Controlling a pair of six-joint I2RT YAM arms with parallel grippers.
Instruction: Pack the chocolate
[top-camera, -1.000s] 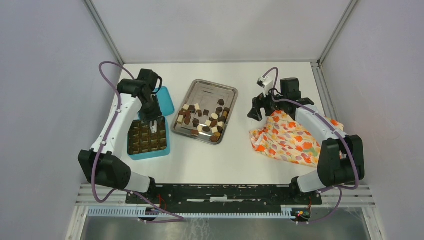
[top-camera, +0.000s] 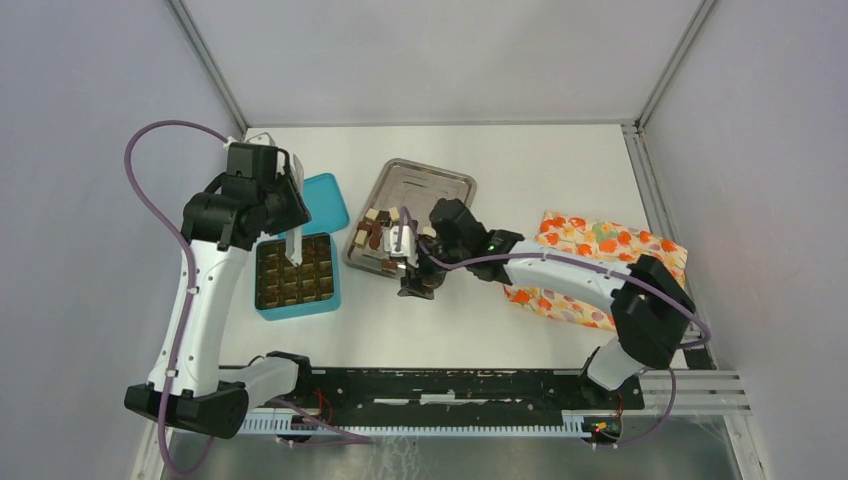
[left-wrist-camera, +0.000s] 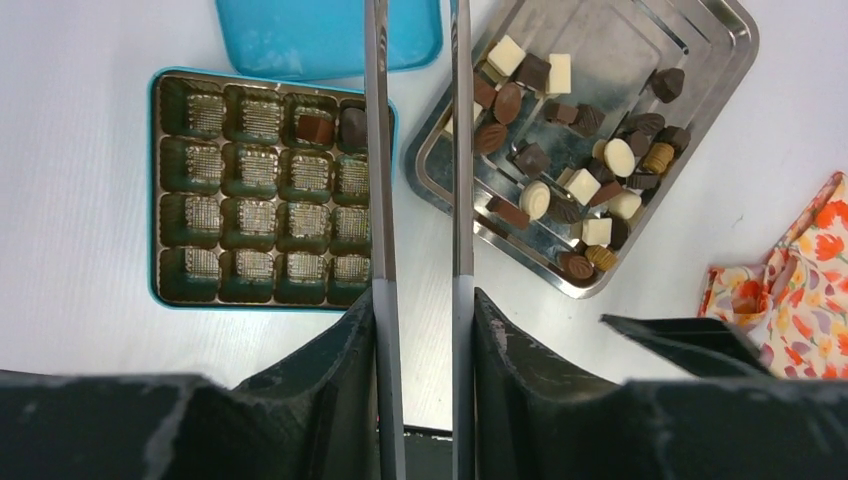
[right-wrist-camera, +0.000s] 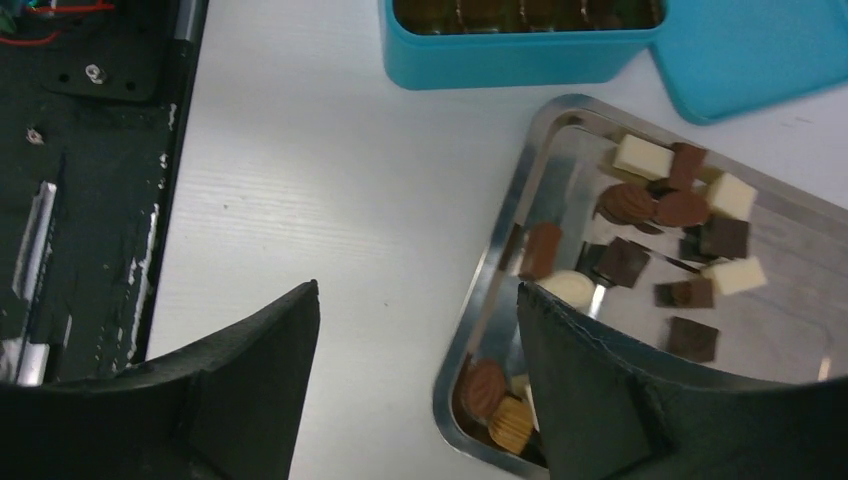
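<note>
A chocolate box (left-wrist-camera: 255, 210) with a gold insert holds two chocolates in its back-right cells; the other visible cells are empty. My left gripper is raised above it, long fingers close together; their tips are out of frame, and nothing shows between them. Assorted chocolates (left-wrist-camera: 530, 155) lie in a steel tray (left-wrist-camera: 700, 60). My right gripper (top-camera: 413, 285) hangs over the tray's front-right part, open, nothing visible between its fingers.
A blue lid (left-wrist-camera: 320, 40) lies behind the box. A flowered cloth (top-camera: 610, 255) covers the right side of the table, under the right arm. The front middle of the table is bare.
My left gripper has risen from inside the box and moved left. My right gripper has swung leftward and forward from over the cloth to the tray.
</note>
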